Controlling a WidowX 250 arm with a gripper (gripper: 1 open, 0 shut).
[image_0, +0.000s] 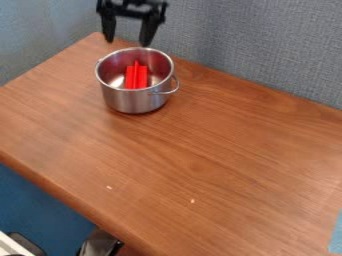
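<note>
A steel pot (131, 98) with a wire handle sits on the wooden table toward the back left, holding red objects (136, 76) that lie flat inside it. My black gripper (128, 35) is at the top edge of the view, above and behind the pot, open, its two dark fingers apart with nothing seen between them.
The wooden table (227, 170) is clear to the right and front of the pot. A grey padded wall (267, 50) runs along the back. Blue floor shows at the lower left, with a dark object at the bottom edge.
</note>
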